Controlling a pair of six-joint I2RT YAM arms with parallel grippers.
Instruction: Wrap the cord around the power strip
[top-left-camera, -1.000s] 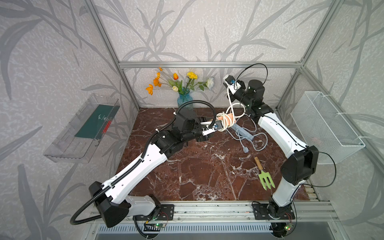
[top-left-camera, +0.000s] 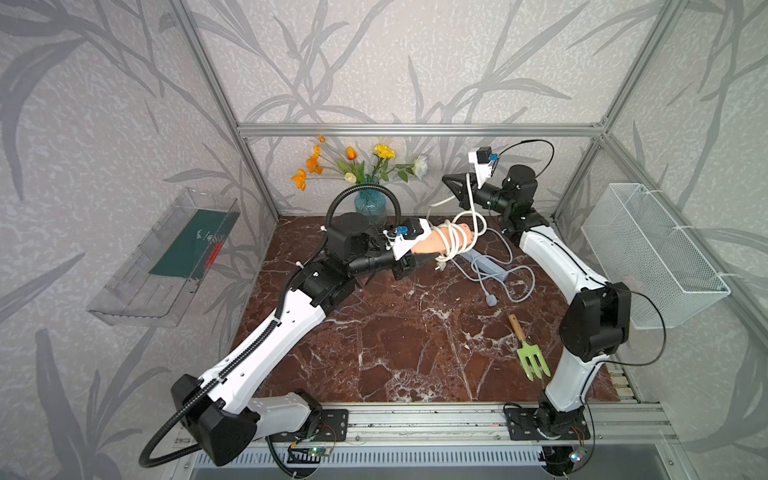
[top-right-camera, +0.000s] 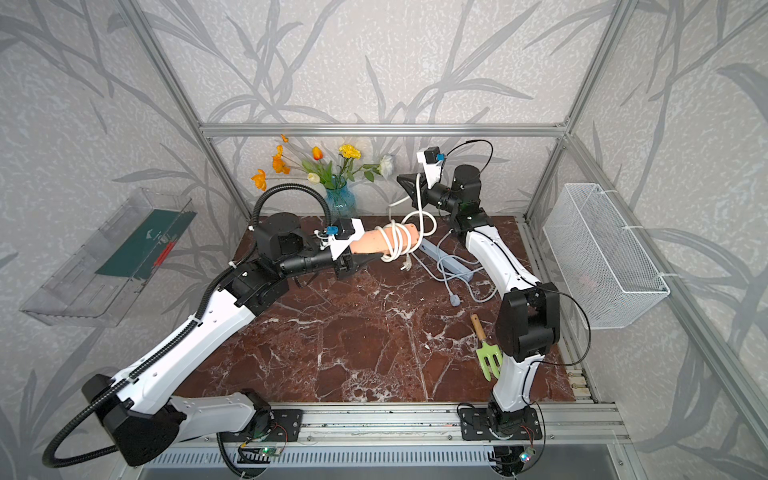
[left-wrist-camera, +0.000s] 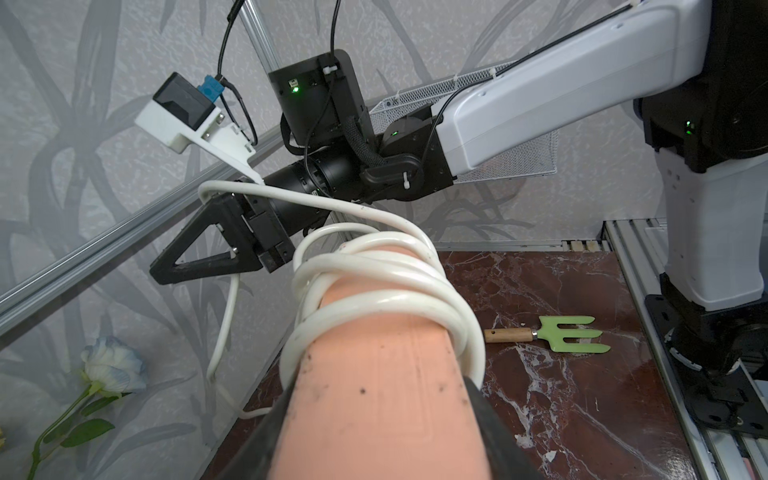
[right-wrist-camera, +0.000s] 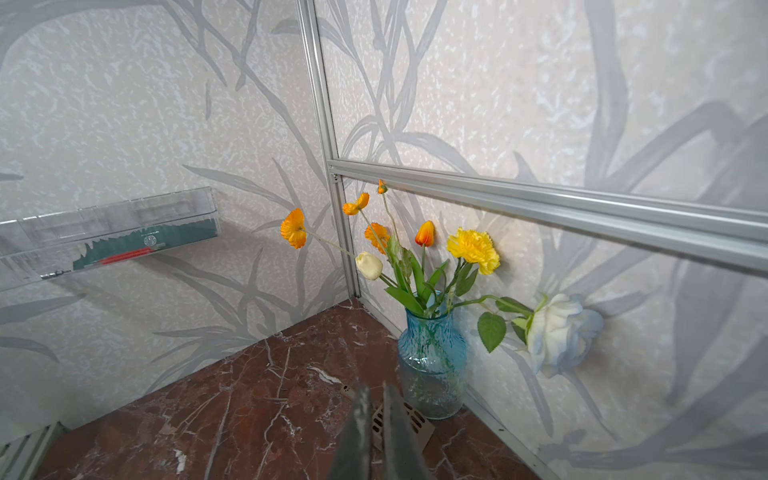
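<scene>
My left gripper (top-left-camera: 416, 249) is shut on the salmon-coloured power strip (left-wrist-camera: 376, 392), holding it above the table. Several loops of white cord (left-wrist-camera: 384, 300) encircle the strip's far half. From these loops the cord runs up to my right gripper (top-left-camera: 454, 185), crosses over it behind the fingers (left-wrist-camera: 188, 260), then hangs down from beneath them. The right wrist view shows those fingertips shut, with nothing visible between the tips; the cord is outside that view. Below the strip hangs the cord's plug (top-left-camera: 441, 265).
A blue-grey power strip (top-left-camera: 485, 263) with its grey cord (top-left-camera: 528, 292) lies on the table beneath the right arm. A green hand fork (top-left-camera: 532, 360) rests at front right. The flower vase (top-left-camera: 370, 204) stands at the back. Front middle of the table is clear.
Over the last second, the left gripper turned and drew left with the strip. The right gripper has swung to point leftward, the cord still draped over it.
</scene>
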